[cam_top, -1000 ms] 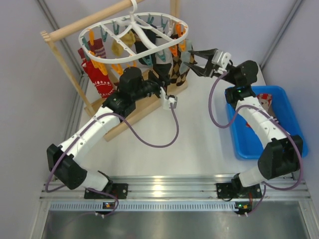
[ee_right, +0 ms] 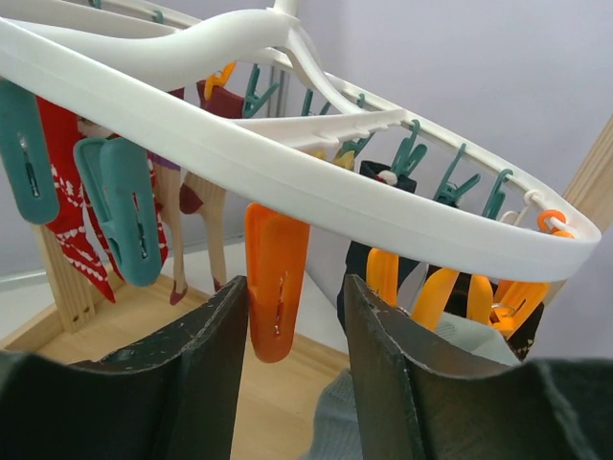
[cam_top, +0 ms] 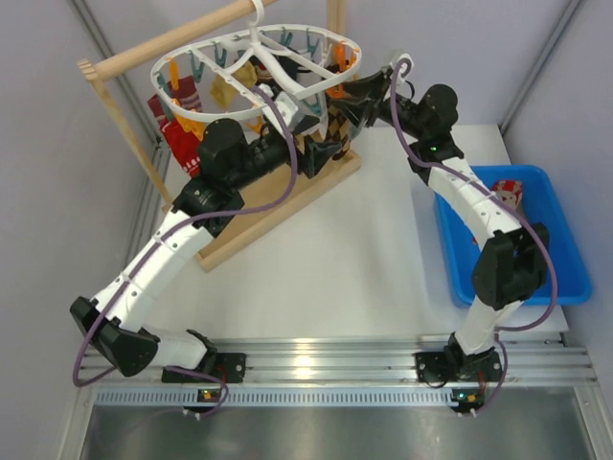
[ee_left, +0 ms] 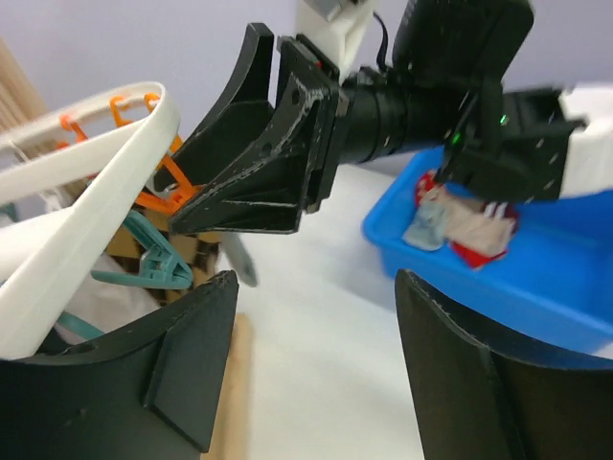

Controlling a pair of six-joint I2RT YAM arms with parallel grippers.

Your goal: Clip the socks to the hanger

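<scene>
The white clip hanger (cam_top: 257,96) hangs from a wooden stand, socks clipped round it. My right gripper (cam_top: 352,103) is at the hanger's right side, its parted fingers either side of an orange clip (ee_right: 275,278) in the right wrist view; whether they touch it is unclear. My left gripper (cam_top: 313,144) is just below the hanger's front rim, part open; in the left wrist view its fingertips face teal clips (ee_left: 153,251) and the right gripper. A grey sock (ee_right: 460,340) hangs low at the right in the right wrist view.
A blue bin (cam_top: 565,259) with a few socks stands at the right, partly behind my right arm. The white table (cam_top: 354,268) is clear in front of the stand. The wooden base (cam_top: 239,235) lies under the hanger.
My right gripper has moved left and up onto the hanger's rim. My left gripper has risen and turned toward the rim.
</scene>
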